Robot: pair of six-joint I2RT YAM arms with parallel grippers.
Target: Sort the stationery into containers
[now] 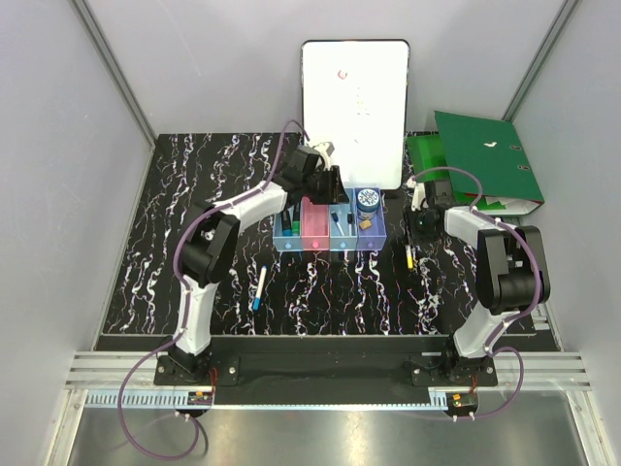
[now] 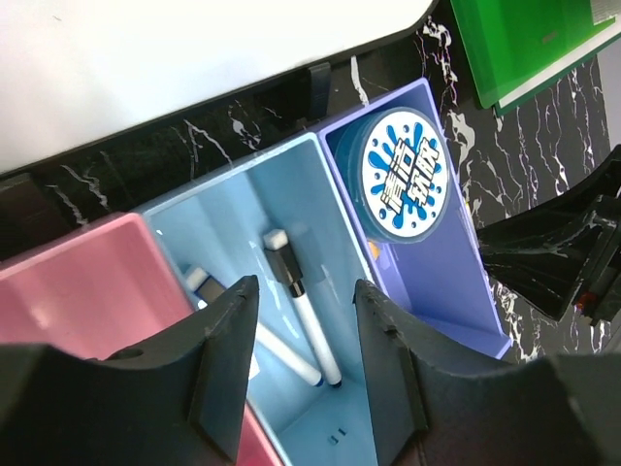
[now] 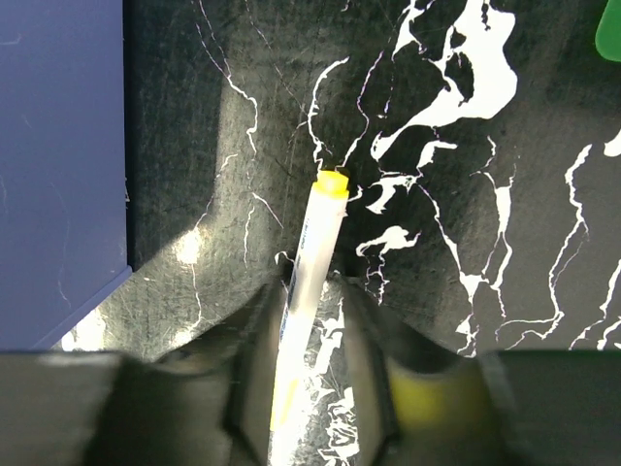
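Note:
Two white markers with dark caps (image 2: 283, 265) lie in the light-blue compartment (image 2: 238, 206) of the sorting box. Over that compartment, in the left wrist view, my left gripper is open, its fingers apart and no marker gripped. A white marker with yellow ends (image 3: 316, 233) lies on the black marbled table, right of the box. My right gripper is open just above it, with the marker seen between its blurred fingers; contact cannot be told. A blue-ended white marker (image 1: 260, 288) rests on the table at front left.
The box has a pink compartment (image 1: 314, 236) and a purple one holding a round blue-lidded tub (image 1: 368, 200). Dark and green items (image 1: 295, 221) sit in its left compartment. A whiteboard (image 1: 354, 107) stands behind; a green binder (image 1: 490, 155) is back right. The front table is otherwise clear.

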